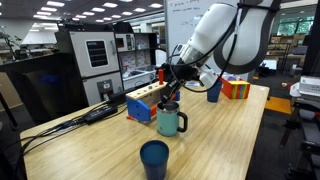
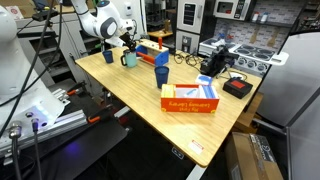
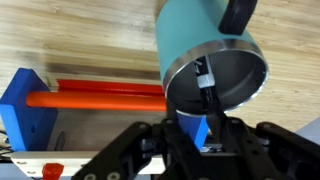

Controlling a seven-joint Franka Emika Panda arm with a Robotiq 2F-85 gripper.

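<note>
A teal mug with a dark handle stands upright on the wooden table. From above in the wrist view, its round mouth shows, and a thin black and silver stick-like object is inside. My gripper points down at the mug's mouth. Its dark fingers stand apart, part open, near the rim and the lower end of the stick. Whether they touch the stick cannot be told. In exterior view 2 the mug is small and the fingers are hard to make out.
Close beside the mug is a blue, red and wooden toy rack. Dark blue cups stand on either side, apart from it. A red and yellow box lies farther along. Bare tabletop lies right of the mug.
</note>
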